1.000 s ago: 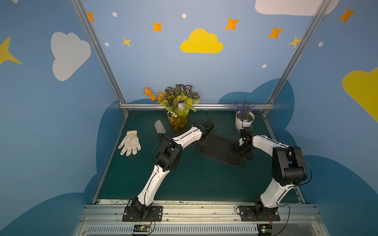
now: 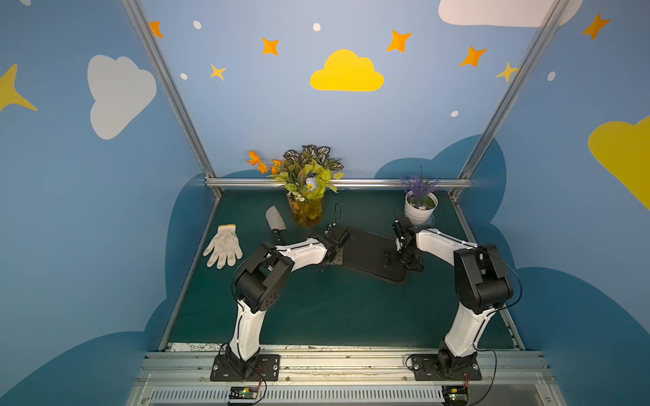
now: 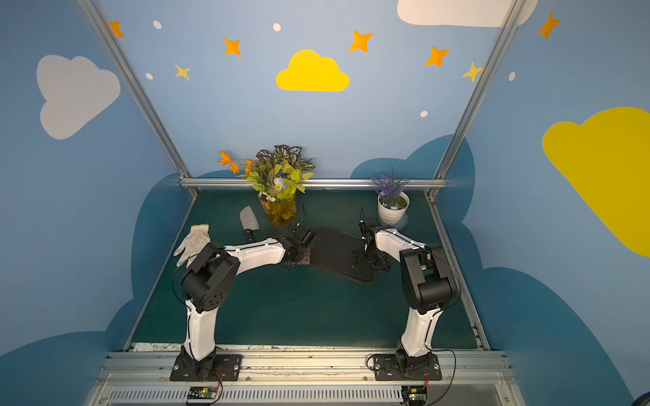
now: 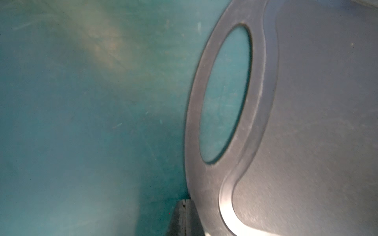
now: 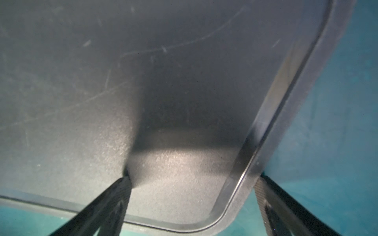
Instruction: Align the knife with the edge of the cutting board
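Observation:
A dark cutting board (image 2: 369, 253) lies mid-table, angled, its slotted handle end (image 4: 195, 118) under my left arm. The knife (image 2: 275, 218), with grey blade and black handle, lies apart at the board's left, partly hidden behind my left arm in the top left view. My left gripper is shut, nothing visible between its fingertips, at the outer edge of the handle end. My right gripper is open over the board's right corner, one fingertip at the rim (image 5: 299, 82), the other over the board's surface.
A white glove (image 2: 223, 247) lies at the left. A vase of flowers (image 2: 304, 196) and a white pot of lavender (image 2: 419, 209) stand at the back. The table's front middle is clear.
Both arms have moved leftward over the last second, and the board has shifted slightly left with them. My left arm has bent more. The knife has stayed in place.

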